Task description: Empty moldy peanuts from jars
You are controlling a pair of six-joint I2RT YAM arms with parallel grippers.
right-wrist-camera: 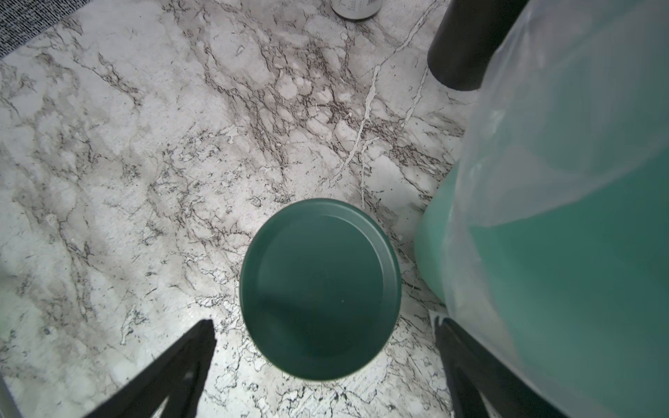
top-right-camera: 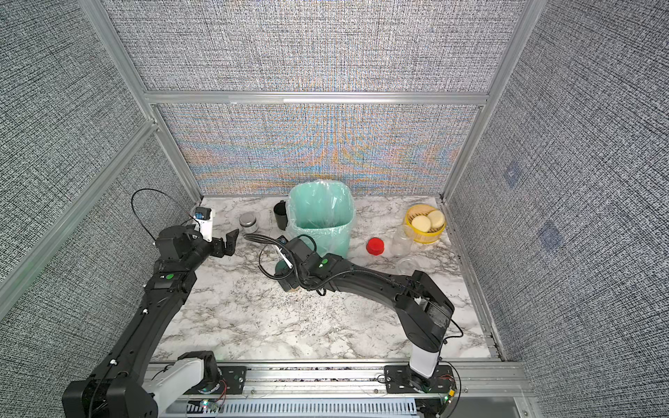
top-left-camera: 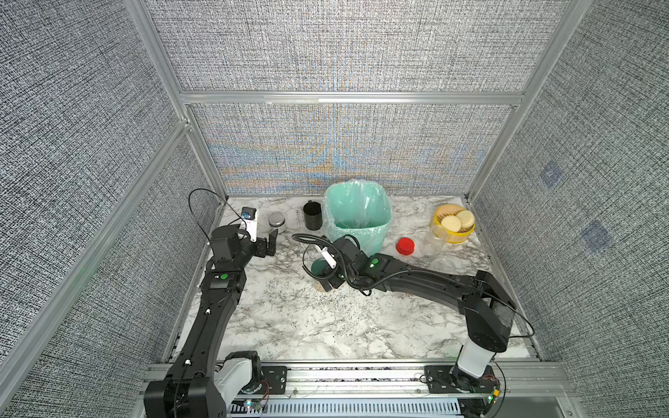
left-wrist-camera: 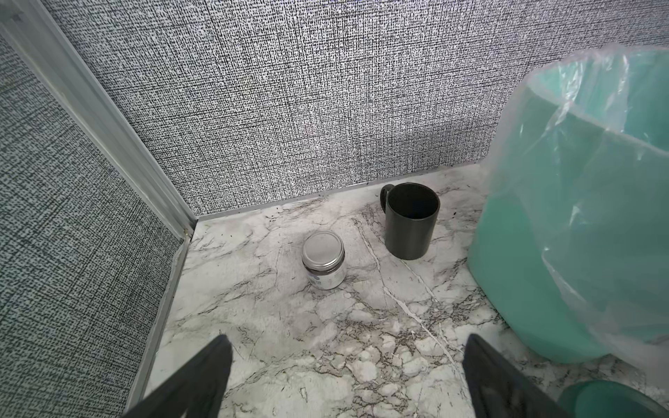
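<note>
A jar with a dark green lid (right-wrist-camera: 320,285) stands left of the teal bin (top-left-camera: 356,209), lined with a clear bag. My right gripper is open over that lid, a finger on either side in the right wrist view; contact cannot be told. A small silver-lidded jar (left-wrist-camera: 324,257) stands near the black mug (left-wrist-camera: 411,223) at the back left. My left gripper hangs open at the left side, with only table seen between its fingers.
A red lid (top-right-camera: 375,245), clear containers (top-right-camera: 402,240) and a yellow basket (top-right-camera: 439,230) with pale round pieces stand right of the bin. Dark specks are scattered over the middle front table.
</note>
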